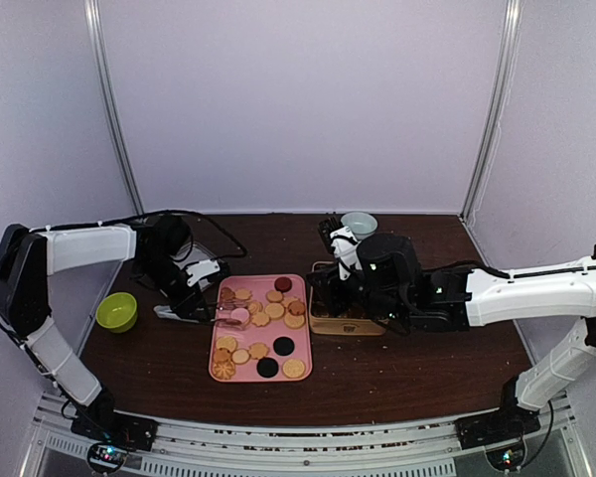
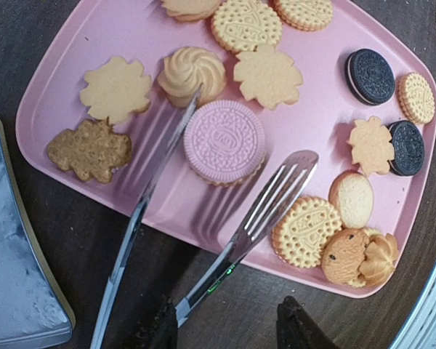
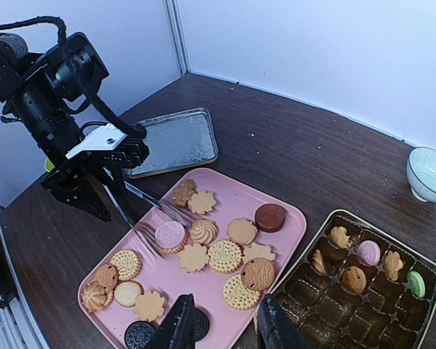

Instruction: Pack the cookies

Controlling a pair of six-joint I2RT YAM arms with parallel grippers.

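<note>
A pink tray point(image 1: 260, 370) holds assorted cookies. In the left wrist view metal tongs point(image 2: 131, 231) lie with tips either side of a pink sandwich cookie point(image 2: 224, 139). My left gripper is open over the tray's edge, the tongs' handle by one finger. My right gripper hovers over the tray and the brown compartment box point(image 3: 358, 315), part open with nothing visible between its fingers. The box holds several cookies in its back compartments; from the top it is mostly hidden by the right arm.
A metal tray point(image 3: 176, 137) lies behind the left arm, a green bowl point(image 1: 116, 312) at the left, a pale bowl point(image 3: 428, 174) at the back right. The table behind the pink tray is clear.
</note>
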